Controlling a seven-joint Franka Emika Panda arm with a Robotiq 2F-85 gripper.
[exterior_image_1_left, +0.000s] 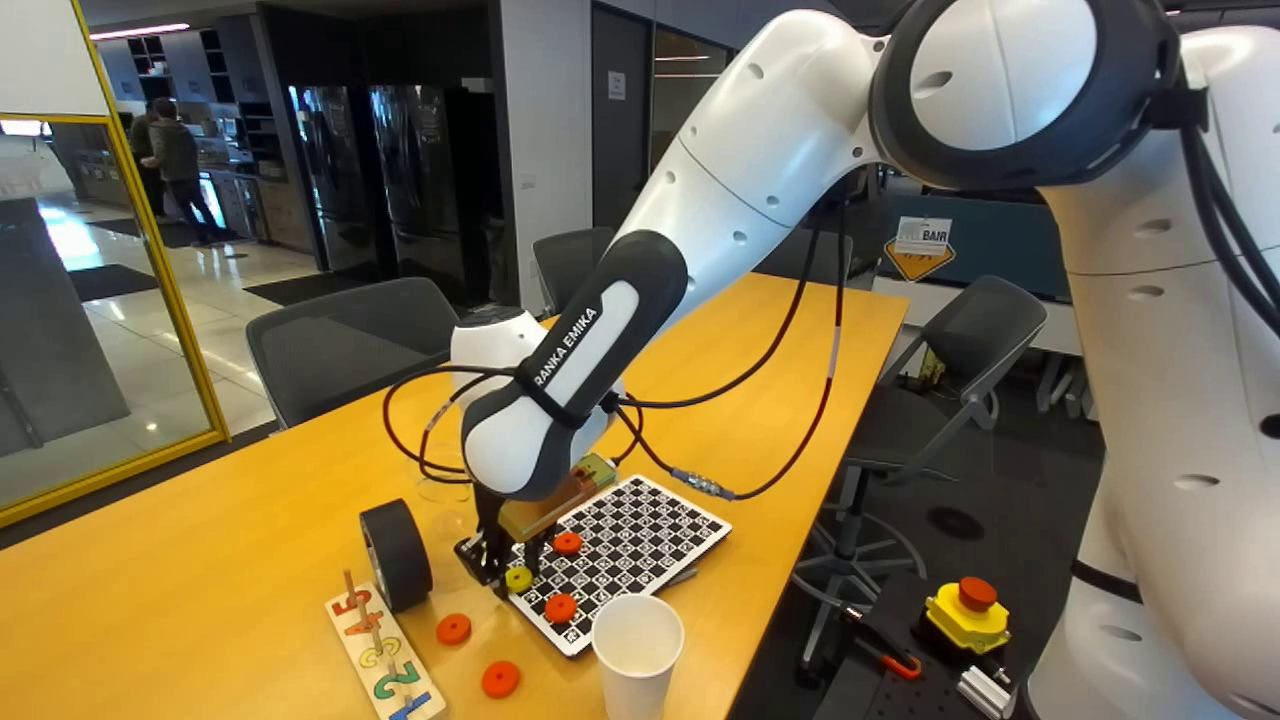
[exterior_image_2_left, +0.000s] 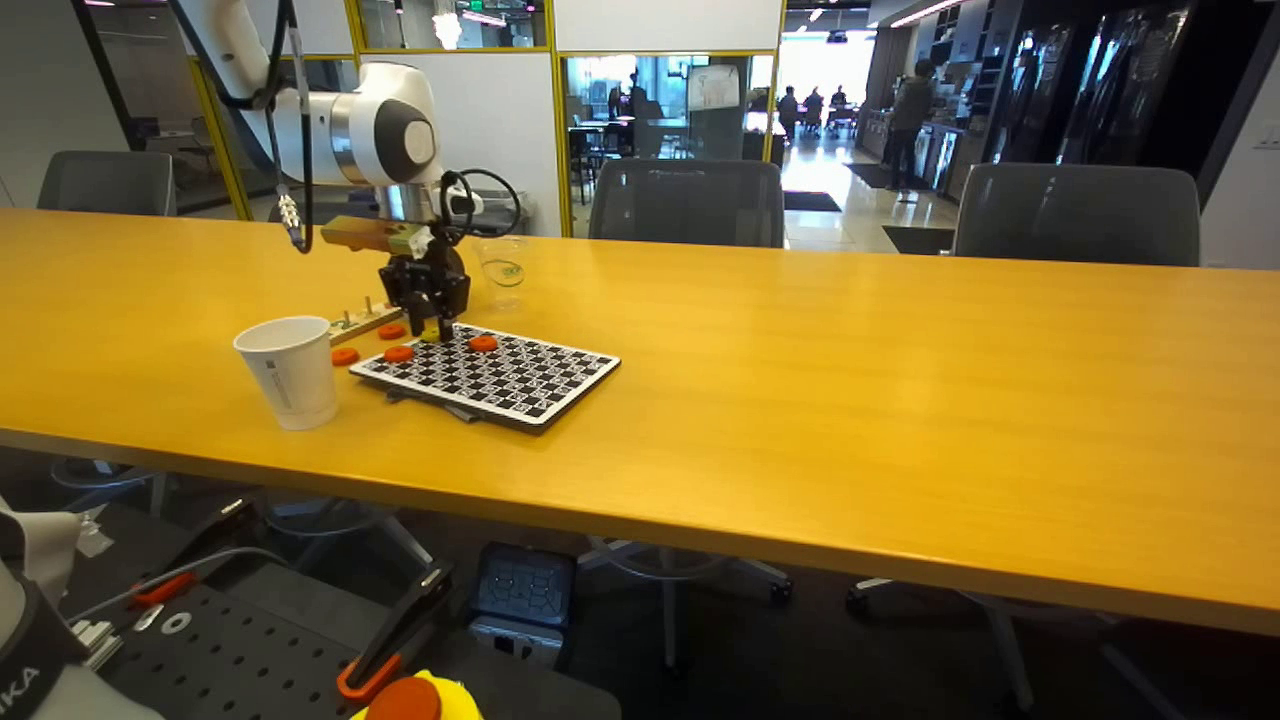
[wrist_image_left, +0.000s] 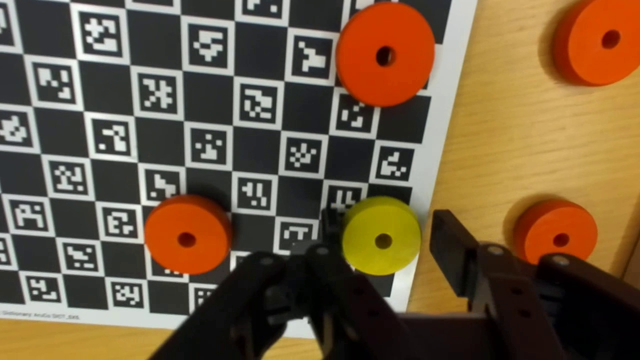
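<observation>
In the wrist view a yellow disc with a centre hole lies on the edge of the checkered board. My gripper is down around it, with one finger on each side. The left finger is right against the disc or very close to it. A gap shows between the disc and the right fingertip, so the fingers are part open. Two orange discs share the board, one near and another orange disc left of the gripper. Exterior view 1 shows the gripper low at the board's corner.
Two more orange discs lie on bare table beside the board. A wooden peg board with painted numbers and a black roll stand to the left. A white cup stands close to the board's front corner. The far table is clear.
</observation>
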